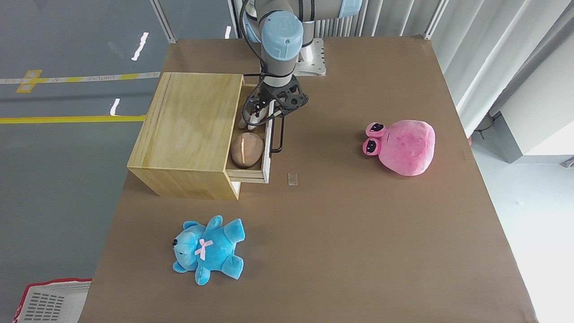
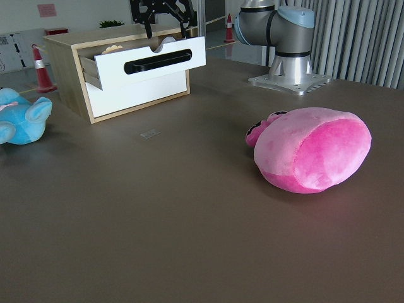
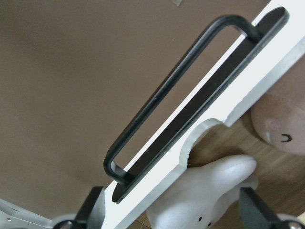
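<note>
My gripper is open over the pulled-out drawer of a wooden cabinet (image 1: 185, 124), just above its white front (image 2: 110, 72) with the black handle (image 3: 162, 90). A white plush toy (image 3: 195, 191) lies in the drawer between and below the fingers, partly hidden in the front view. A round brown plush toy (image 1: 246, 150) lies in the drawer beside it.
A blue teddy bear (image 1: 212, 250) lies at the front of the table (image 1: 355, 237), and a pink plush toy (image 1: 403, 146) at the right. The middle and right front are clear. A basket (image 1: 51, 301) stands off the table at bottom left.
</note>
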